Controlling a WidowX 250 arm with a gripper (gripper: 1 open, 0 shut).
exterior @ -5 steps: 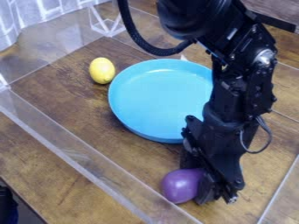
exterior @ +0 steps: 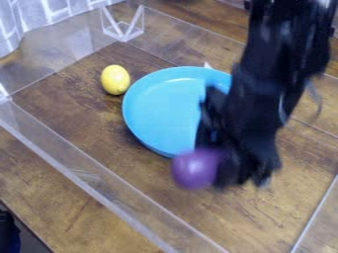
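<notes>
My black gripper (exterior: 222,164), blurred by motion, is shut on a purple round object (exterior: 196,170), held low at the front edge of the blue plate (exterior: 165,104). The arm covers the right part of the plate. A yellow lemon (exterior: 115,80) lies on the wooden surface just left of the plate.
Clear plastic walls (exterior: 79,163) run along the left and front of the wooden work area (exterior: 73,114). A white cloth (exterior: 27,20) is at the back left. The wood left of the plate is mostly clear.
The gripper and the purple object have moved up the view toward the plate. The plate and lemon look unmoved.
</notes>
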